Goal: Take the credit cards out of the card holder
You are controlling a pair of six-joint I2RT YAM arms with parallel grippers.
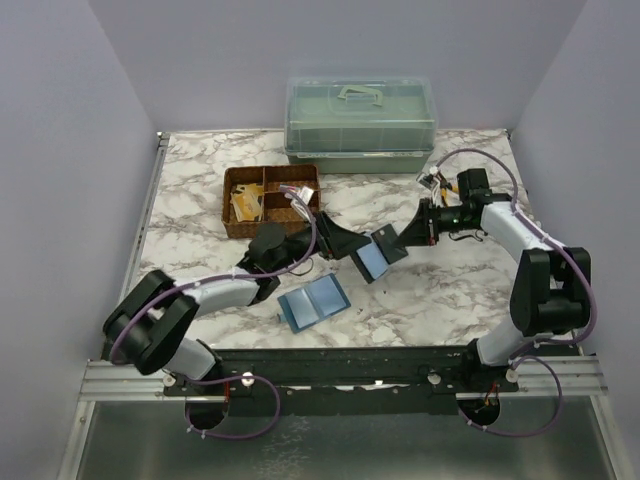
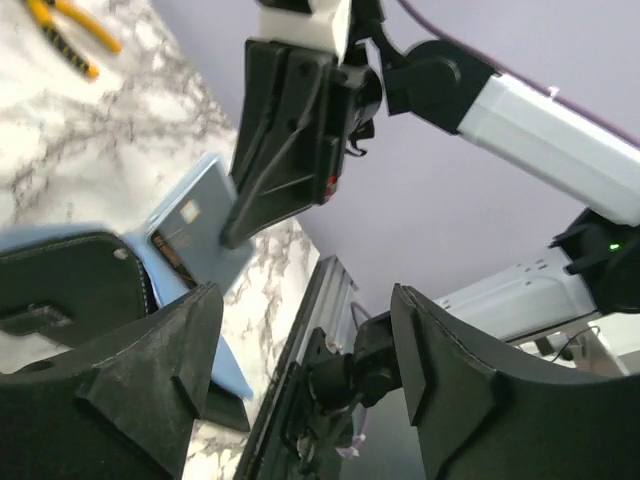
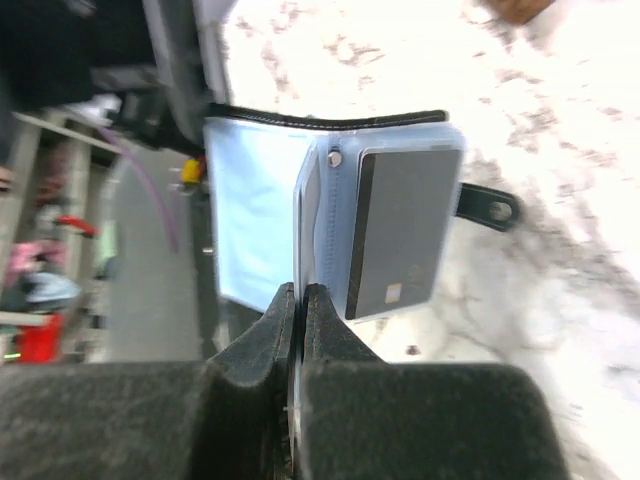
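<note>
The card holder point(image 3: 255, 210), light blue with grey panels, is held in the air above the table. My right gripper is shut on its middle, near a grey card-like panel point(image 3: 400, 230). My left gripper point(image 1: 355, 240) is at the holder's left side, blurred in the top view; in the left wrist view its dark fingers point(image 2: 150, 410) stand apart, with the holder's dark strap beyond them. Whether it still touches the holder is unclear.
An open blue folder-like item point(image 1: 315, 298) lies at the front. A brown divided basket point(image 1: 237, 225) stands at the back left, a lidded green box point(image 1: 360, 120) at the back. Pliers lie at the right.
</note>
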